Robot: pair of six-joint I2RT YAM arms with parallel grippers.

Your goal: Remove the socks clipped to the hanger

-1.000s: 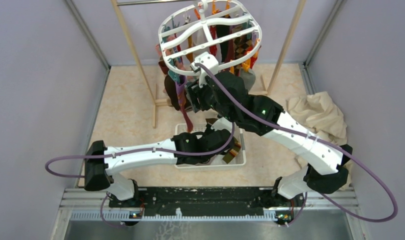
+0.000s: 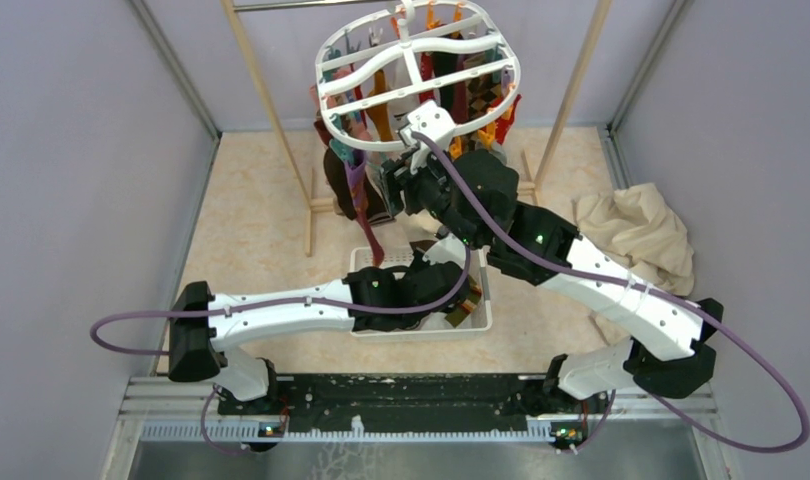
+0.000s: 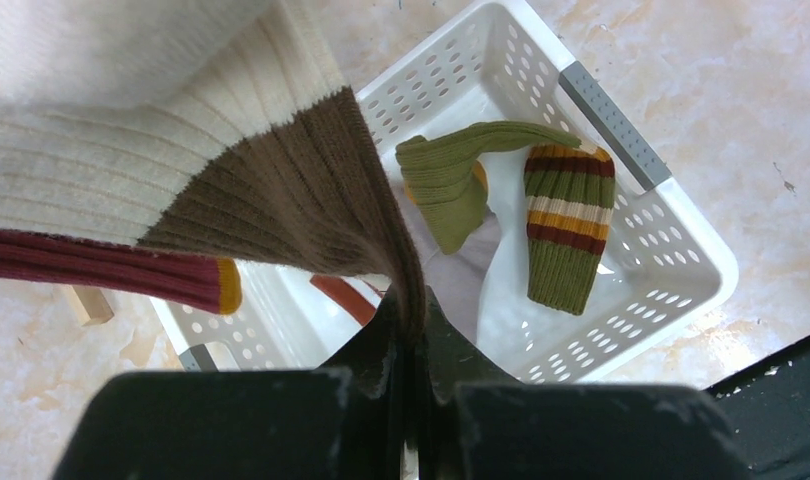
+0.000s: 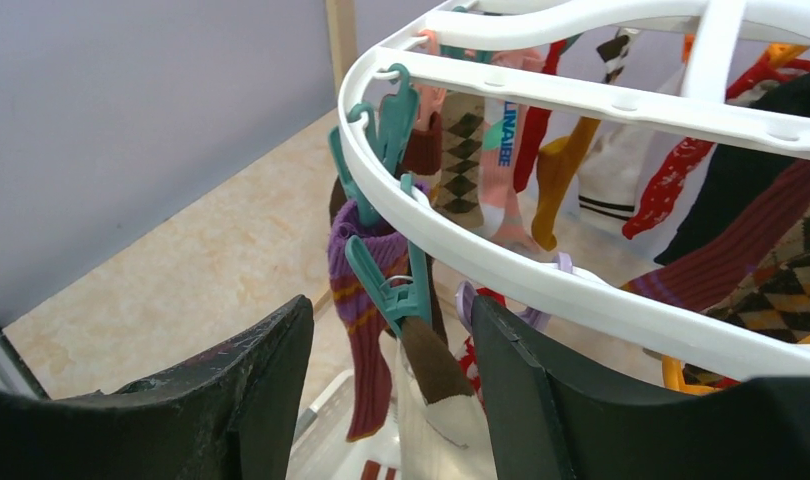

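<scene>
In the right wrist view, a teal clip (image 4: 393,290) at the rim of the white hanger (image 4: 501,262) grips the brown end of a cream-and-brown sock (image 4: 436,372). My right gripper is part open; its two fingers stand on either side of this clip, with a lilac clip (image 4: 526,312) by the right finger. Below, in the left wrist view, my left gripper is shut on the brown part of the cream-and-brown sock (image 3: 281,190). A purple-and-maroon sock (image 4: 359,310) hangs from a neighbouring teal clip. Many more socks hang behind.
Under the hanger lies a white basket (image 3: 716,255) holding a green sock (image 3: 446,185) with a striped cuff and other socks. Beige cloth (image 2: 636,235) is heaped on the floor at right. Wooden stand legs (image 2: 273,110) flank the hanger.
My right gripper has shifted slightly right, away from the hanger's left side. The hanger has swayed a little. My left arm has stayed almost still.
</scene>
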